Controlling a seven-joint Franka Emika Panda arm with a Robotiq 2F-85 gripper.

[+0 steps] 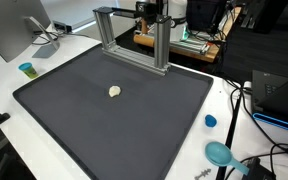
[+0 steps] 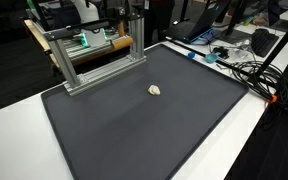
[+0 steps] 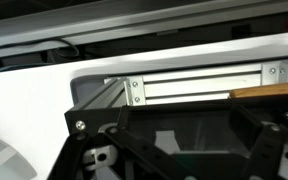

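Observation:
In the wrist view my gripper stands open, its dark fingers wide apart at the lower edge. It is over a dark recess with a light metal strip along its far side. Near the right finger a tan, wood-coloured strip shows, partly cut off by dark parts; what it belongs to cannot be told. Nothing shows held between the fingers. A small cream-coloured lump lies on the dark mat, well away from the silver metal frame at the mat's back edge.
A blue-green cup stands beyond the mat's left corner. At the right are a blue object and a turquoise bowl-like piece. Cables lie off the mat in exterior view 2. Most of the mat is bare.

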